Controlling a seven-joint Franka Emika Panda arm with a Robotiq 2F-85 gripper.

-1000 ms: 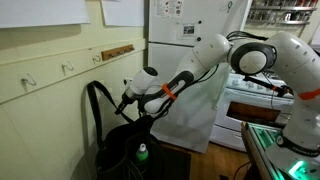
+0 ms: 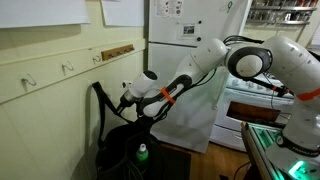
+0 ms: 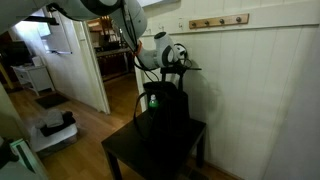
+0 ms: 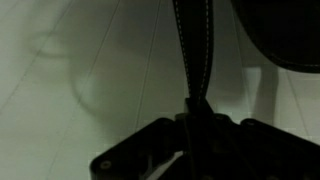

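Note:
A black bag (image 2: 112, 150) sits slumped against the wall on a dark table. Its black strap (image 4: 195, 45), with pale stitching, runs up into my gripper, which is shut on it. In the second exterior view the gripper (image 3: 183, 64) is above the bag (image 3: 172, 112), close to the wall. One side of the strap (image 2: 97, 108) arches up along the wall in the first exterior view. From a side pocket of the bag a green bottle with a white top (image 2: 142, 152) sticks out. Dark fingers and strap blend together, so the exact grip is hard to make out.
White hooks (image 2: 68, 66) line the pale panelled wall. A hook on a wooden plate (image 3: 220, 20) is fixed above and beyond the gripper. Under the bag is the dark table (image 3: 128, 150). A white fridge (image 2: 180, 70) stands behind the arm.

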